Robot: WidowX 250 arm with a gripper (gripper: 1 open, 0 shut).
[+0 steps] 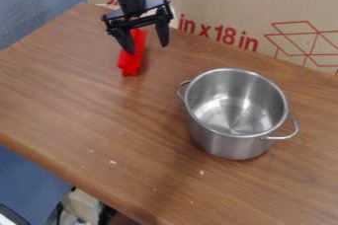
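A long red object (130, 60) lies lengthwise on the wooden table toward the back left. My black gripper (145, 41) is open just above it, its two fingers spread on either side of the red object's upper part, which is partly hidden behind them. Whether the fingers touch it cannot be told.
A steel pot (235, 120) with two side handles stands on the right half of the table. The table (93, 130) is clear at the front left. A cardboard sheet (264, 12) stands along the back, and the table's left and front edges border a blue area.
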